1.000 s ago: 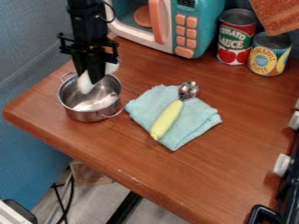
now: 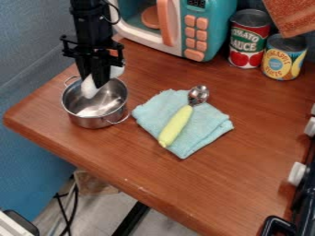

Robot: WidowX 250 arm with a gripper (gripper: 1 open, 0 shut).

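My black gripper point(image 2: 96, 72) is over a small steel pot point(image 2: 96, 112) at the left of the table, reaching down to its rim. A white object point(image 2: 90, 87) is at the fingers, partly inside the pot; what it is, and whether the fingers are closed on it, is hard to tell. To the right lies a folded light-blue cloth point(image 2: 204, 131) with a spoon point(image 2: 198, 96) and a pale yellow handle point(image 2: 175, 127) on it.
A toy microwave point(image 2: 197, 41), a tomato can point(image 2: 246, 46) and a second can point(image 2: 283, 62) stand at the back. A black appliance point(image 2: 296, 189) borders the right edge. The front table point(image 2: 185, 194) is clear.
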